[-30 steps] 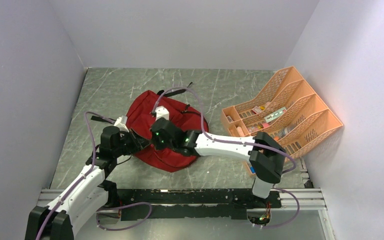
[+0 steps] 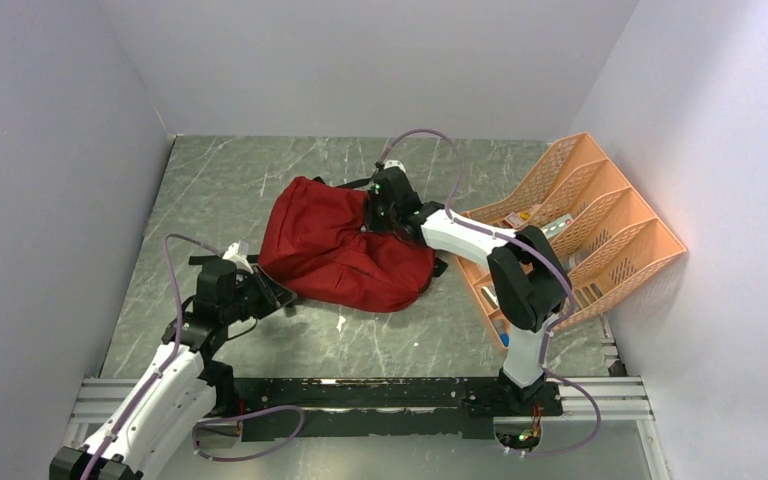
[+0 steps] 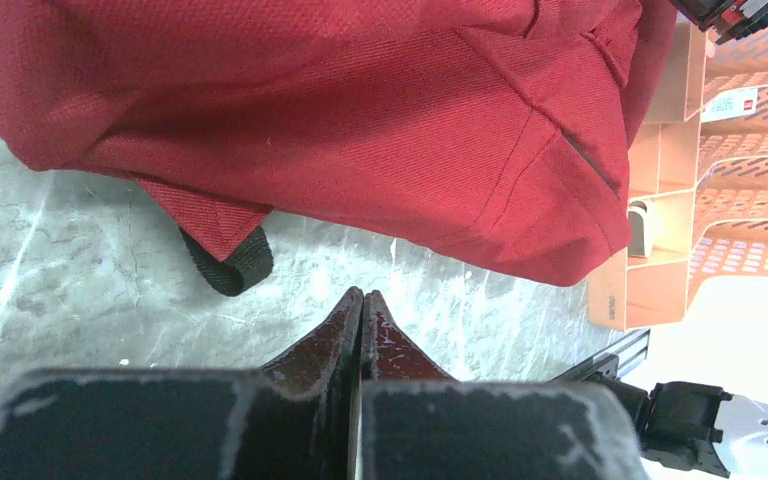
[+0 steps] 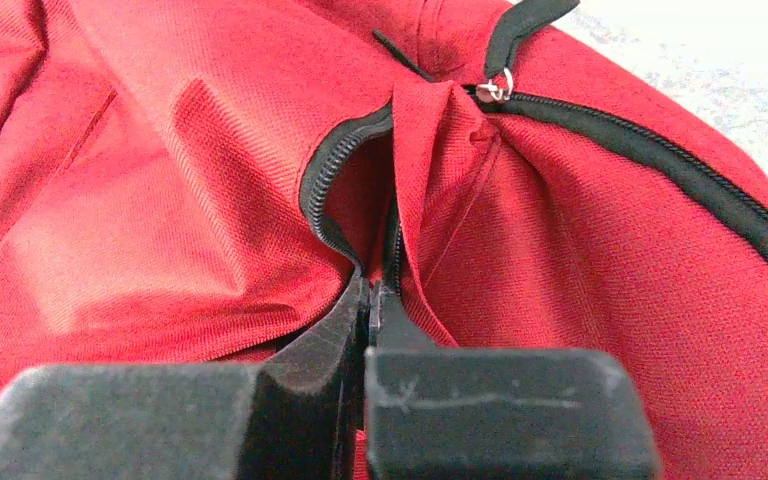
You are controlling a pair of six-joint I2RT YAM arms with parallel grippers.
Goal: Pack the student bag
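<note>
The red bag (image 2: pixel 345 262) lies crumpled in the middle of the table. In the right wrist view, a stretch of black zipper (image 4: pixel 330 180) gapes open, its two edges running together down to my right gripper. That gripper is shut where the edges meet, apparently on the zipper; the exact piece between its tips is hidden. A metal zipper pull (image 4: pixel 495 90) sits higher up on the bag. My left gripper has its tips together with nothing showing between them. It is clear of the cloth, near a black strap loop (image 3: pixel 228 262) on the bag's edge.
An orange basket (image 2: pixel 650 250) with several compartments stands on the right and holds small items, among them a pale green-white box (image 2: pixel 556 226). My right arm reaches across its front-left edge. Bare table (image 2: pixel 340 350) lies in front of the bag.
My right gripper has moved to the back and to the right across the bag. The bag's lower edge has swung toward the back. The left arm has barely moved.
</note>
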